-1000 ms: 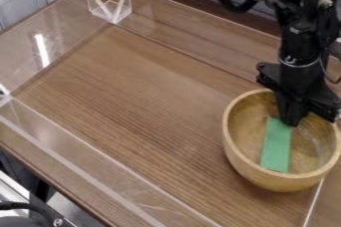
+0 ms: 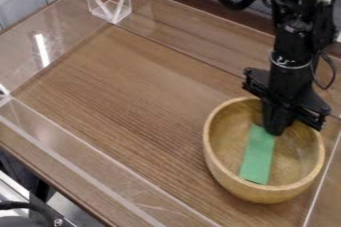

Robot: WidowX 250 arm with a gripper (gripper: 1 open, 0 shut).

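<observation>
My black gripper reaches down from the upper right into a tan bowl at the lower right of the camera view. Its tip is at the bowl's back rim and inside, over the top end of a flat green piece lying in the bowl. The fingertips are dark and partly hidden, so whether anything is between them cannot be seen; the gripper looks shut.
The wooden table is mostly clear to the left of the bowl. A clear plastic holder stands at the back left. A dark cable lies at the lower left edge.
The gripper and the bowl have moved together to the left and slightly down by a short way, the green piece moving along inside the bowl.
</observation>
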